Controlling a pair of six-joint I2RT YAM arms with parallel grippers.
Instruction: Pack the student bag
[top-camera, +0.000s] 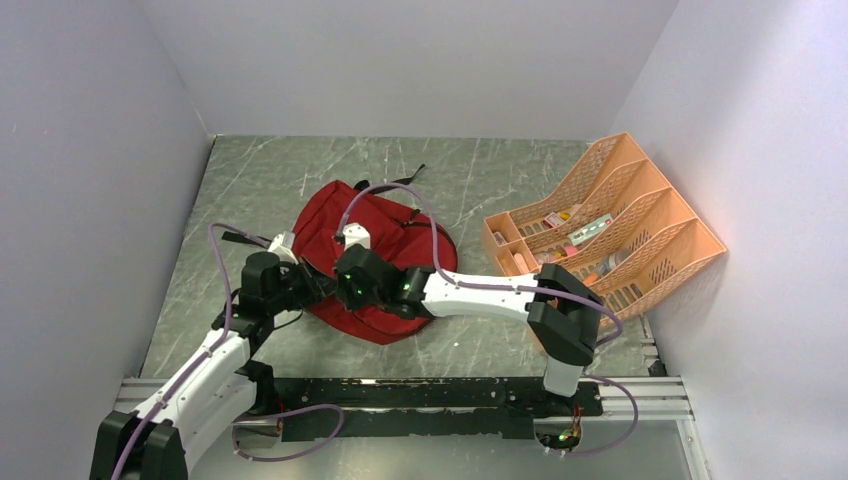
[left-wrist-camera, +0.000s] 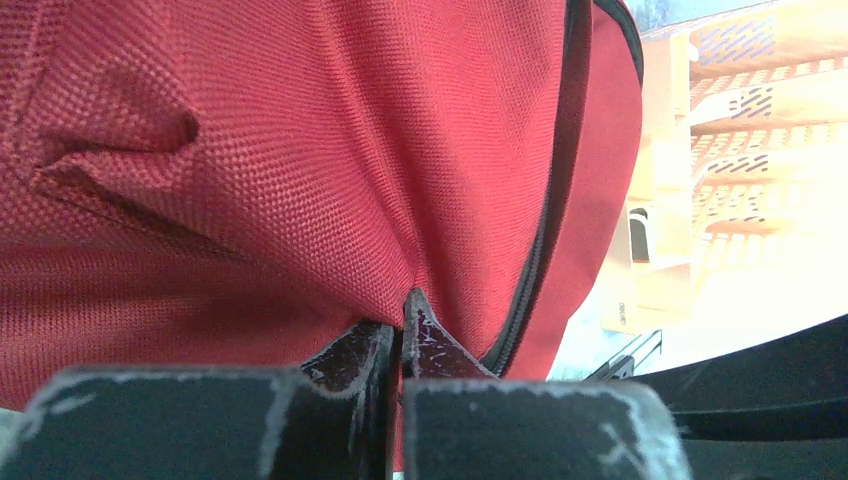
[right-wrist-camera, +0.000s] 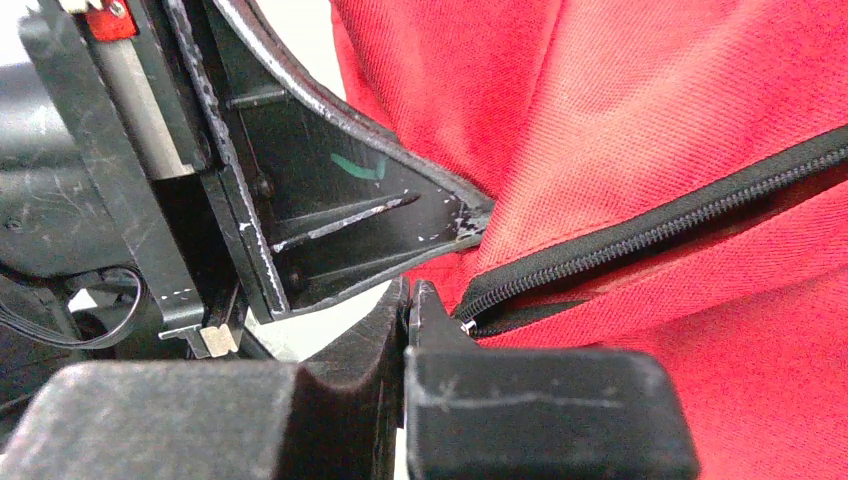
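Observation:
A red bag (top-camera: 340, 215) lies on the table, its middle covered by both arms. In the left wrist view, my left gripper is shut on a fold of the bag's red cloth (left-wrist-camera: 300, 200). My right gripper is shut at the near end of the black zipper (right-wrist-camera: 640, 235), beside a small metal slider (right-wrist-camera: 468, 326). Whether a thin pull sits between its fingers does not show. The zipper edges stand apart with a dark gap. One finger of the left gripper touches the cloth just above the right fingertips.
An orange compartment organizer (top-camera: 690, 225) stands on the right, holding several small items, among them a pale green case (top-camera: 590, 229). A black strap (top-camera: 400, 182) lies behind the bag. The table's back (top-camera: 500, 165) is clear. Both grippers are very close together.

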